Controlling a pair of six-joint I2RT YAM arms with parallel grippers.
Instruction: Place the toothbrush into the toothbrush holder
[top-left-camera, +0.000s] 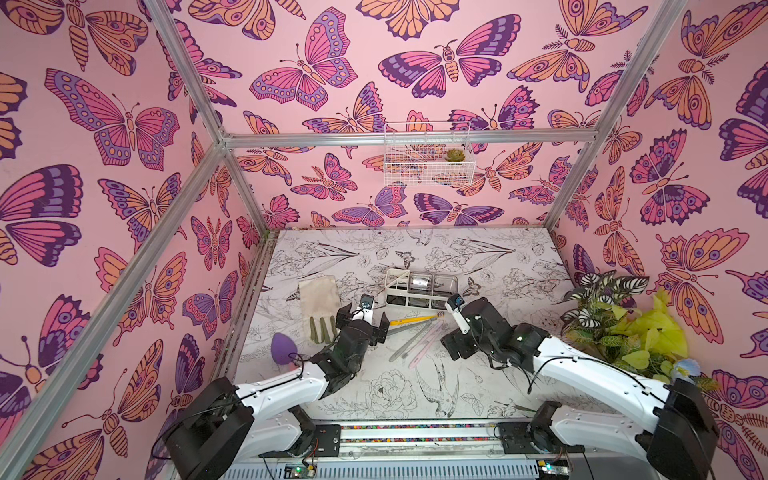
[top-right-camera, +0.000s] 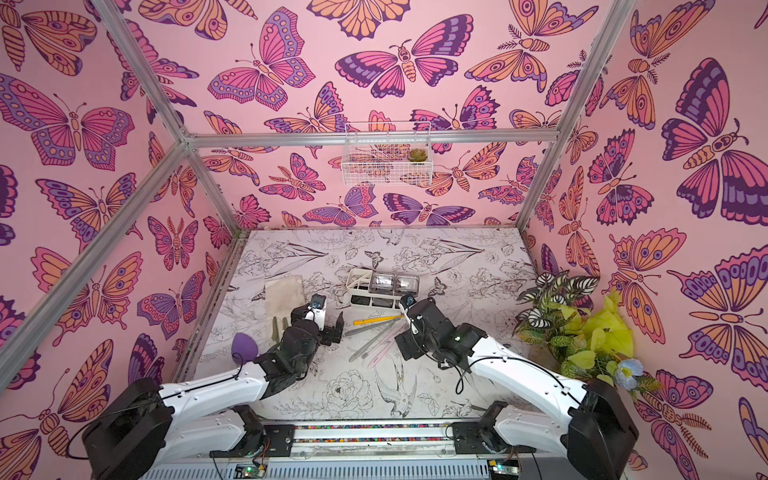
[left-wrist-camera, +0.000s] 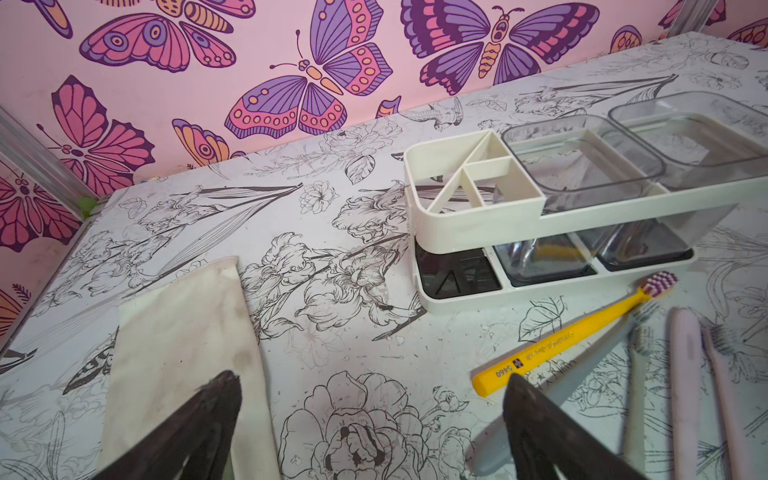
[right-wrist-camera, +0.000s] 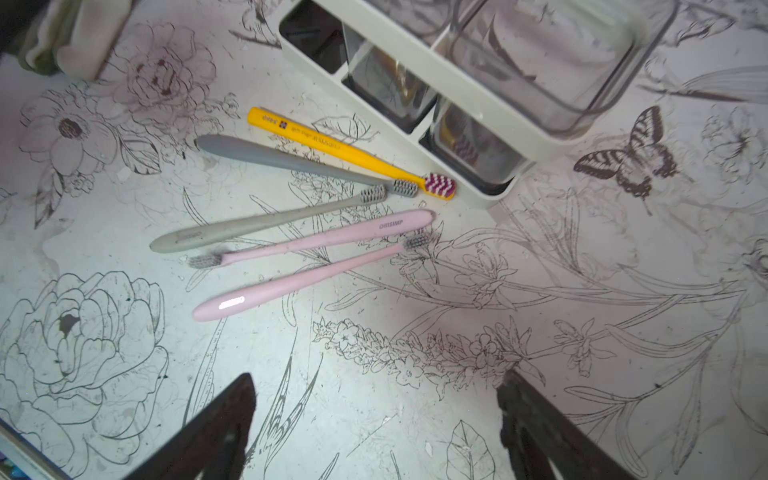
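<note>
A white two-tier toothbrush holder with clear cups stands mid-table. In front of it lie several toothbrushes: a yellow one, a dark grey one, a sage one and pink ones. My left gripper is open and empty, over the table left of the brushes, facing the holder. My right gripper is open and empty, right of the brushes, with the pink ones ahead of its fingers.
A beige cloth lies left of the holder. A purple object sits at the front left, plants at the right. The back of the table is largely clear. A wire basket hangs on the back wall.
</note>
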